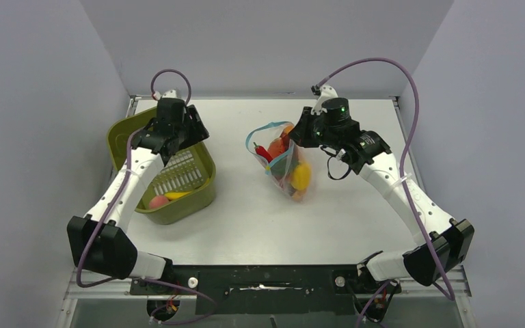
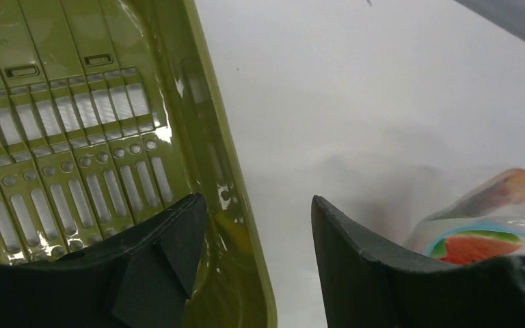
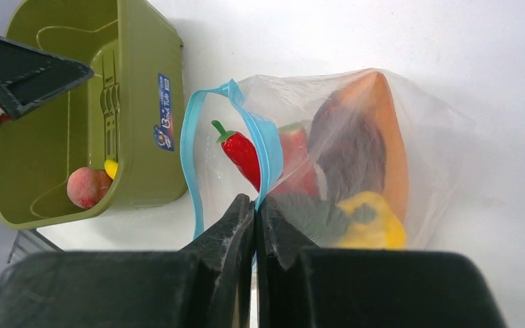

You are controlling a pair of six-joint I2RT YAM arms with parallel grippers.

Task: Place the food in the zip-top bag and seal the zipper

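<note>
A clear zip bag (image 1: 284, 160) with a blue zipper band (image 3: 268, 147) hangs with its mouth facing left. Inside show a red chili pepper (image 3: 241, 156), a yellow item (image 3: 371, 222) and other pieces, some blurred by the plastic. My right gripper is shut on the bag's rim at the zipper band. Over the right side of the green tub (image 1: 202, 195) hangs my left gripper, part open and empty. Down in the tub lie a peach (image 3: 89, 187) and something yellow (image 3: 111, 168).
The tub's tall right wall (image 2: 236, 178) stands between the tub's inside and the bag. White table surface (image 1: 239, 232) is clear in front of the bag and between bag and tub.
</note>
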